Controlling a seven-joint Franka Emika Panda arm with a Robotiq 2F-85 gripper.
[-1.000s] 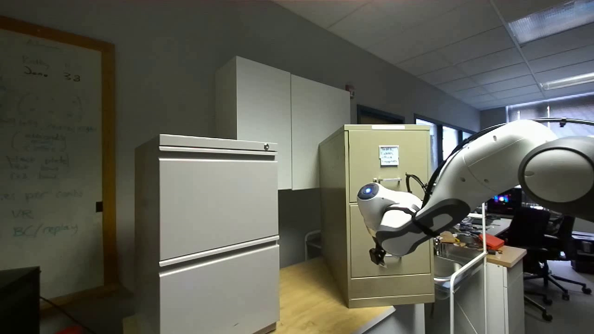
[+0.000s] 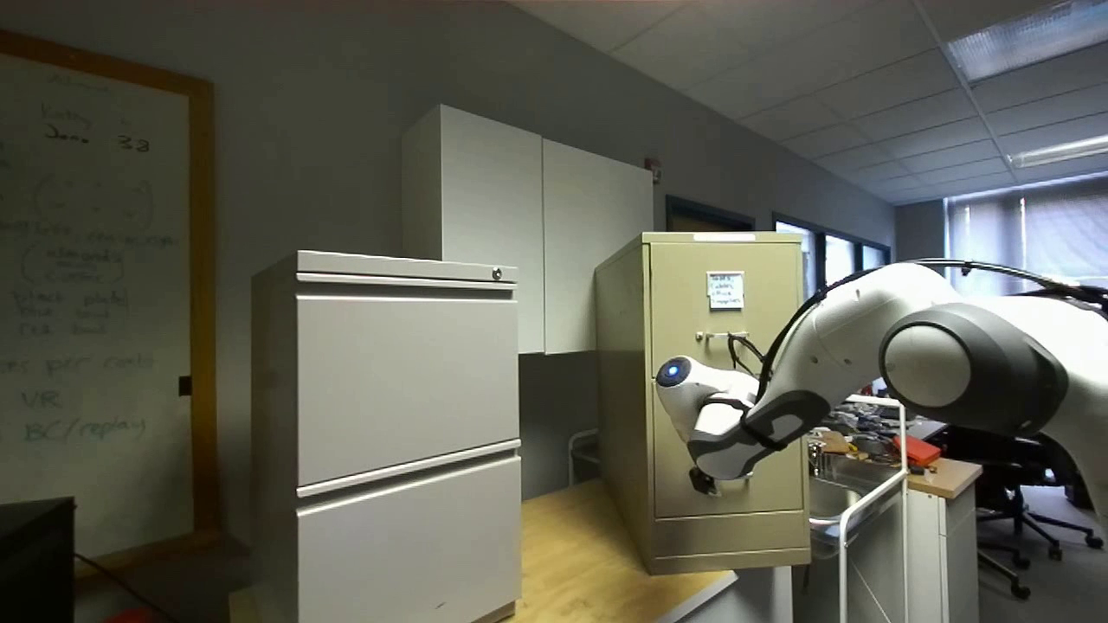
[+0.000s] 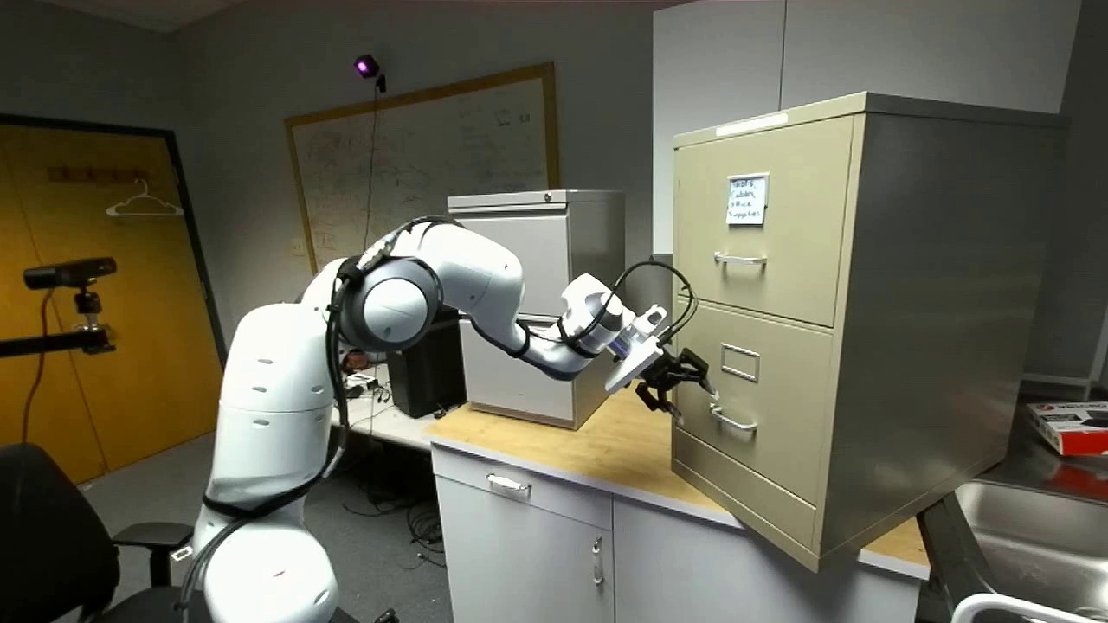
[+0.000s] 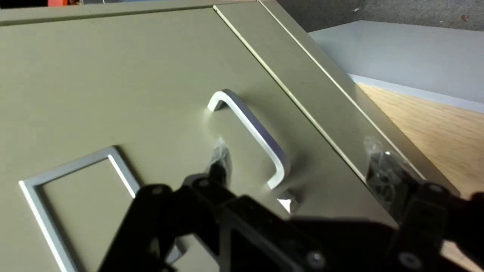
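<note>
A beige two-drawer filing cabinet [image 3: 758, 446] stands on the wooden counter, both drawers closed. On its lower drawer is a silver bar handle [image 4: 256, 130], with a small metal knob [image 4: 288, 201] near one end and an empty label frame [image 4: 34, 186] above it. My gripper is open in front of that drawer. Seen from the wrist, the handle appears between the two fingers, and nothing is gripped. From the side, the gripper [image 3: 693, 400] is close to the drawer front, just left of the handle. Whether a fingertip touches the drawer, I cannot tell.
A grey filing cabinet [image 2: 405, 384] stands on the same counter [image 3: 623, 446], with some bare counter between the two. The upper drawer's handle [image 3: 739, 259] is above my gripper. A metal sink [image 3: 1039, 529] lies beyond the beige cabinet.
The arm has moved toward the beige cabinet, its wrist shifting left and slightly down in exterior view 1. Both cabinets have stayed put and the drawers are still closed.
</note>
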